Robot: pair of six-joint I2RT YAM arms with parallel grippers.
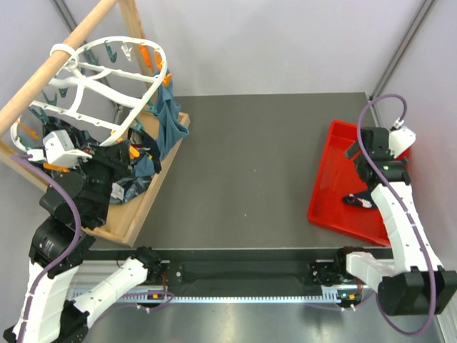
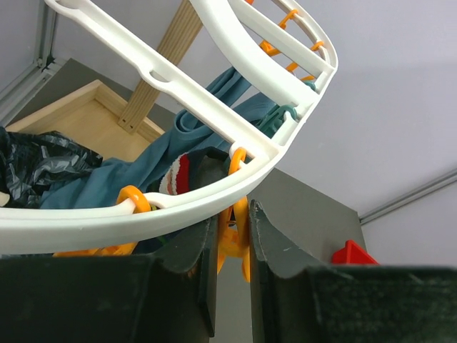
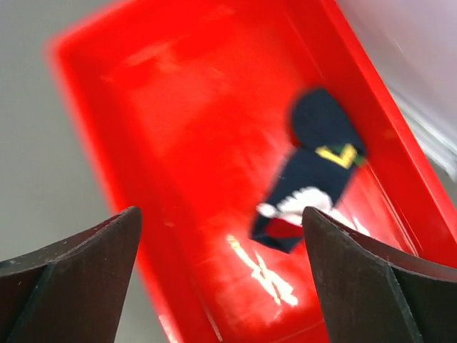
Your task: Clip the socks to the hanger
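Note:
The white hanger (image 1: 140, 104) hangs from the wooden rail with orange and teal clips. My left gripper is at its near rim, fingers narrowly closed on both sides of an orange clip (image 2: 233, 243). A dark sock with red and white stripes (image 2: 176, 175) hangs by that clip; whether the clip bites it is hidden. A teal-blue cloth (image 1: 167, 118) hangs farther along the rim. On the right, my open, empty right gripper is above the red tray (image 1: 326, 187). In the tray lies a dark sock with white, red and yellow marks (image 3: 310, 175).
Under the hanger stands a wooden base (image 1: 131, 223) with dark cloth above it. The grey table (image 1: 246, 168) between stand and tray is clear. A wall (image 1: 435, 107) rises close to the tray's right side.

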